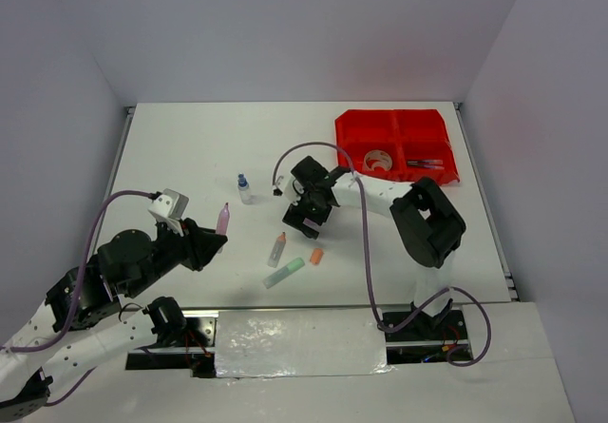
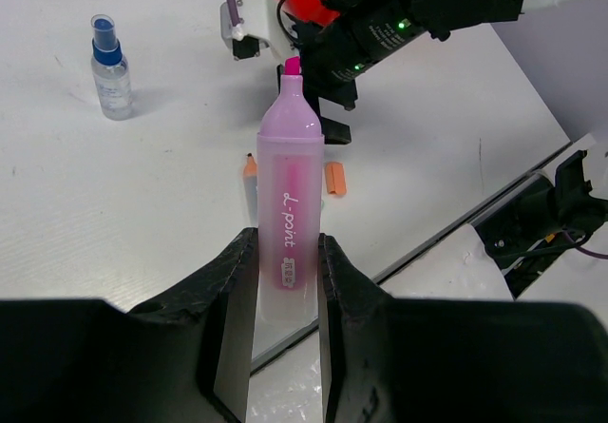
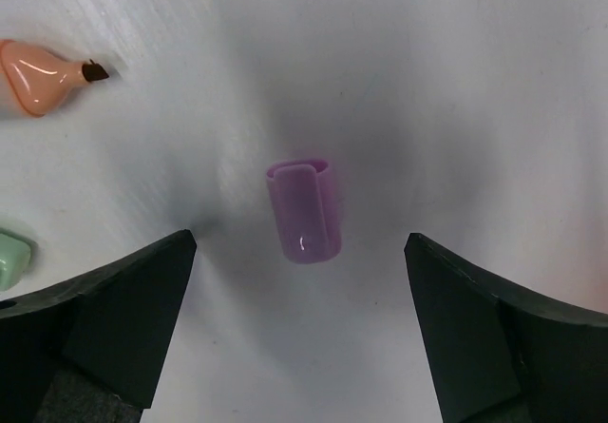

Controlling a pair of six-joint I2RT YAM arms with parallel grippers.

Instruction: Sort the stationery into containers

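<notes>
My left gripper is shut on an upright pink marker [image 2: 290,195], held over the table's left front. My right gripper stands open above a small purple cap [image 3: 307,212], which lies between and beyond its fingertips. An orange-tipped marker [image 1: 277,249] lies on the table, with a green marker [image 1: 283,272] and a small orange piece [image 1: 316,256] near it. A spray bottle [image 1: 244,189] with a blue top stands at centre left. The red divided container [image 1: 356,118] at back right holds a tape roll [image 1: 377,160] and some pens [image 1: 424,163].
The white table [image 1: 180,157] is clear at the back left and along the right front. The right arm reaches across the middle, in front of the red container. Grey walls bound the table.
</notes>
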